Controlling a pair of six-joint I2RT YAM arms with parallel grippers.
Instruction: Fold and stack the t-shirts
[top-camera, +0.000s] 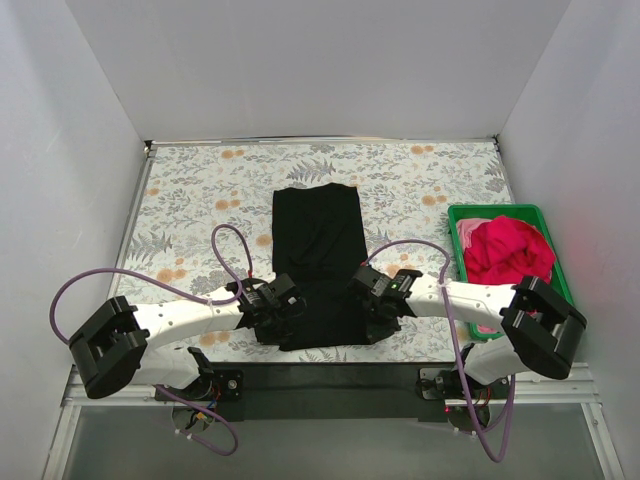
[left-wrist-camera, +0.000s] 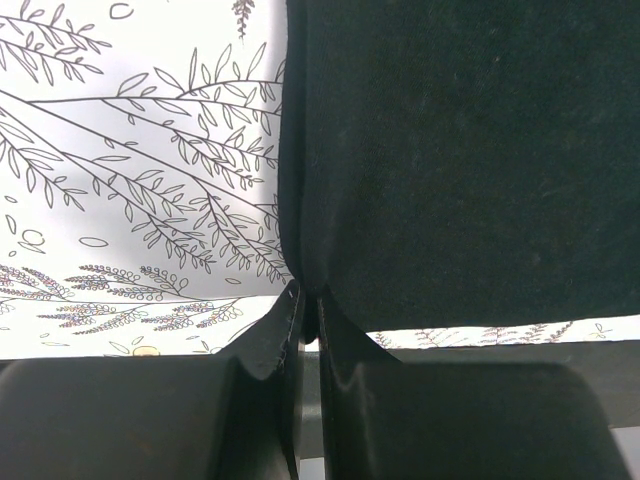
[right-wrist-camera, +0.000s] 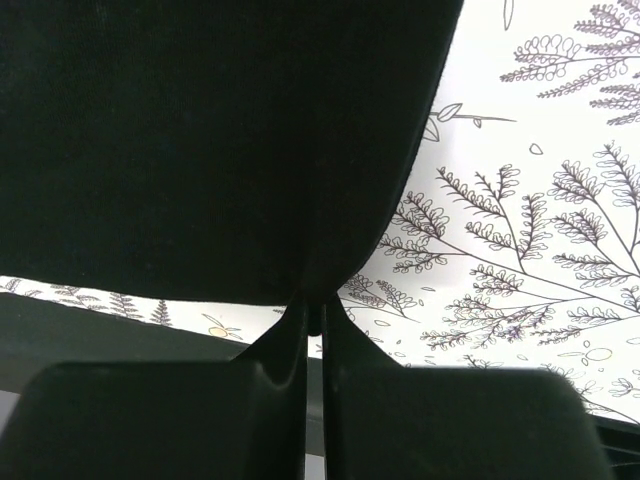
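A black t-shirt (top-camera: 319, 225) lies flat in a long folded strip, running from the middle of the table to its front edge. In the left wrist view my left gripper is shut on the near left corner of the black cloth (left-wrist-camera: 450, 180). My right gripper is likewise shut, pinching the near right corner of the cloth (right-wrist-camera: 200, 150) in the right wrist view. From above, the arms hide both pinched corners. Between them the shirt's near hem lies close to the front edge.
A green basket (top-camera: 497, 211) holding crumpled red and pink cloth (top-camera: 508, 250) stands on the right, behind the right arm. The patterned table cover (top-camera: 190, 195) is bare to the left and behind the shirt.
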